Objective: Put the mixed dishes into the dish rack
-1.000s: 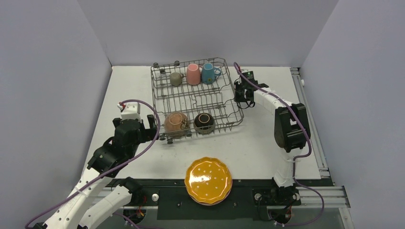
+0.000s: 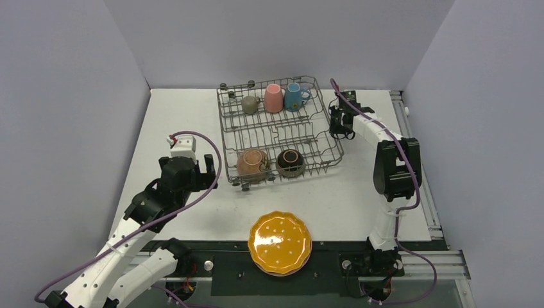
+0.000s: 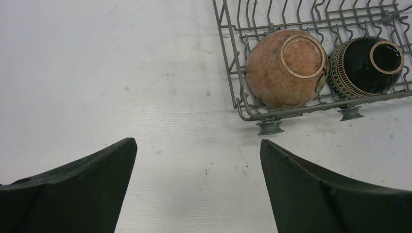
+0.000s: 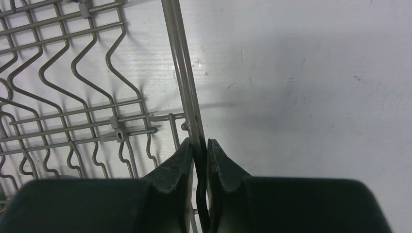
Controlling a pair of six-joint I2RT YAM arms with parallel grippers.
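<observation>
The grey wire dish rack (image 2: 269,136) stands at the back of the table. Along its rear sit a small grey-green cup (image 2: 250,104), a pink cup (image 2: 273,98) and a blue mug (image 2: 293,96). Two bowls lie upside down at its front: a brown bowl (image 3: 272,73) and a black bowl (image 3: 359,68). My right gripper is shut on the rack's right side rail (image 4: 183,73). My left gripper is open and empty, left of the rack's front corner. A yellow plate (image 2: 280,242) lies at the table's front edge.
Another rim shows beneath the yellow plate, so it seems to lie on a stack. The rack's middle rows are empty. Bare table (image 2: 378,192) lies to the right and in front of the rack; grey walls stand on three sides.
The rack and its dishes have slid to the right together with my right gripper. The left arm has shifted slightly right. The yellow plate has stayed put.
</observation>
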